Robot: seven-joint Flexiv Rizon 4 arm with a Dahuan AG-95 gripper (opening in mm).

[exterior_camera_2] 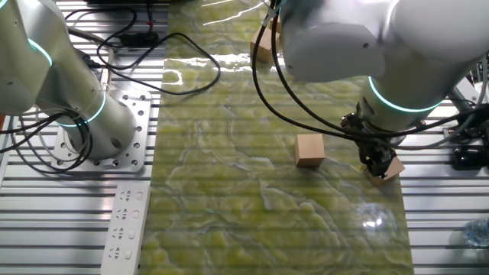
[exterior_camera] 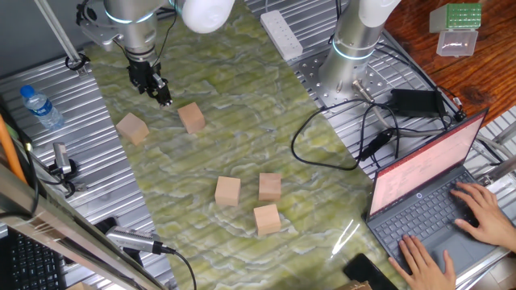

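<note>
Several wooden cubes lie on a green marbled mat. In exterior view 1, one cube sits at the mat's left edge and a second cube a little to its right. Further down the mat are a third cube, another cube and one more cube, grouped close together. My black gripper hangs above the mat, between the two upper cubes and apart from both. In exterior view 2 the gripper partly covers the edge cube. Whether its fingers stand apart does not show.
A laptop with a person's hands on it stands at the right. A black cable loops onto the mat. A power strip and a bottle flank the mat. The mat's middle is mostly clear.
</note>
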